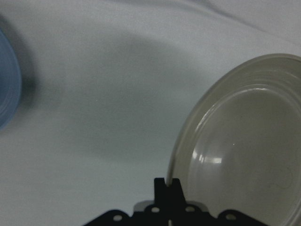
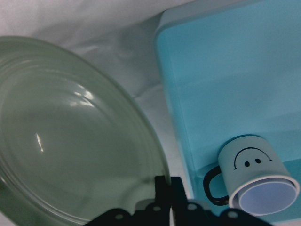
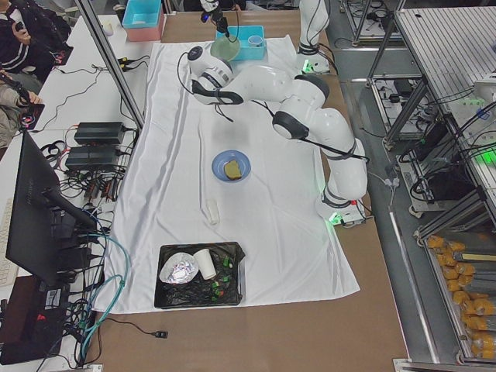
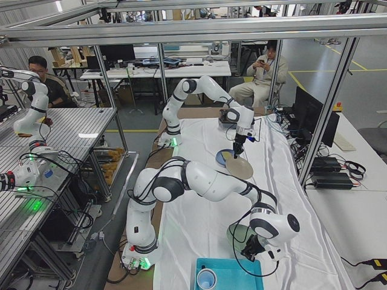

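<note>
In the left wrist view my left gripper is shut on the rim of a beige plate [image 1: 244, 141], held above the cloth; a blue plate [image 1: 7, 80] is at the left edge. In the camera left view that blue plate [image 3: 219, 167] holds a yellow sponge-like piece [image 3: 232, 170]. My right gripper is shut on the rim of a green plate [image 2: 70, 136], beside a light blue bin [image 2: 221, 75] containing a mug [image 2: 249, 165] standing upright, with a smiling face.
A black tray [image 3: 167, 294] with a foil bowl [image 3: 179, 268] and white cup [image 3: 204, 263] stands at the near end. A small white item [image 3: 211, 211] lies on the cloth. Cables and monitors line the side.
</note>
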